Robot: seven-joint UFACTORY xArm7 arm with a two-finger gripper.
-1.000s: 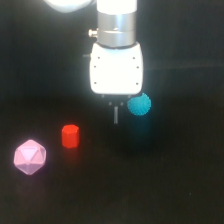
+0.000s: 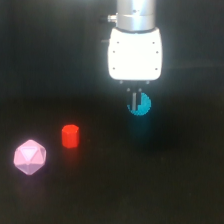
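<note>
A blue, ball-like object (image 2: 145, 105) rests on the dark surface right of centre. My gripper (image 2: 135, 106), under its white hand (image 2: 135, 54), has its thin grey fingers over the ball's left part in the view. Whether they touch the ball, stand in front of it or have it between them cannot be told, nor whether they are open or shut. Apart from these, a short red cylinder (image 2: 70, 136) stands to the left, and a pink faceted ball (image 2: 30, 157) lies at the far left.
The surface (image 2: 150, 185) is black and bare across the front and right. No walls or containers show. The red and pink objects lie well clear of the hand.
My hand has moved right and up in the view, bringing its fingers from beside the blue ball to over its left part. The three objects look unmoved.
</note>
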